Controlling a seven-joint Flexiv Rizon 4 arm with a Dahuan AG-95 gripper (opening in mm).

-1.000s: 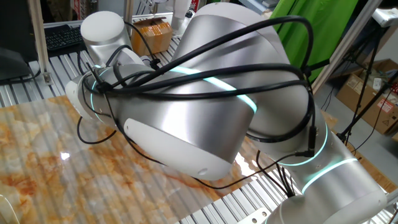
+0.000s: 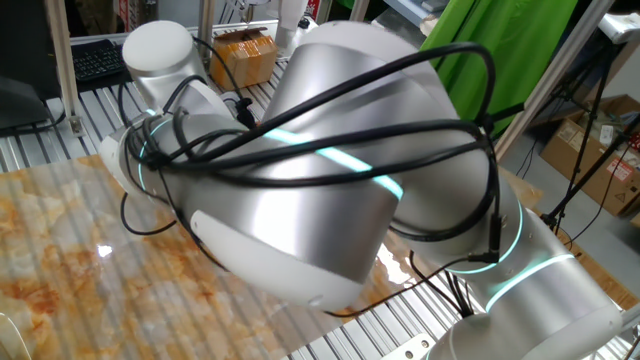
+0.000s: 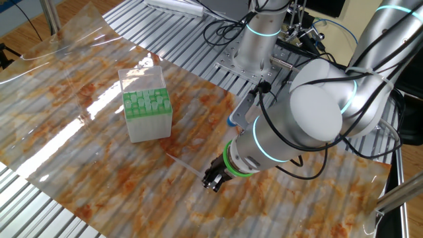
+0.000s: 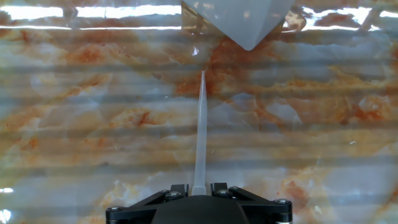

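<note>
A long, translucent, tapered pipette tip [image 4: 201,137] points away from my gripper, its wide end between the two black fingers, which look shut on it. Exterior view 2 shows the same thin tip [image 3: 185,165] sticking out from the gripper [image 3: 212,181] towards the rack, low over the marbled sheet. Any gap between tip and sheet is hard to judge. A white box with green-topped contents, the tip rack [image 3: 149,122], stands with its clear lid [image 3: 141,79] raised. One pale corner of this rack [image 4: 249,31] shows at the top of the wrist view. Exterior view 1 hides the gripper behind the arm.
The glossy marbled sheet [image 3: 79,172] covers the slatted metal table [image 3: 145,26] and is bare around the gripper. Black cables [image 2: 330,165] hang loosely along the arm. Beyond the table in exterior view 1 sits a cardboard box [image 2: 243,58].
In exterior view 1 the arm's near section has shifted slightly down and to the left, its cables moving with it. The table and background look the same.
</note>
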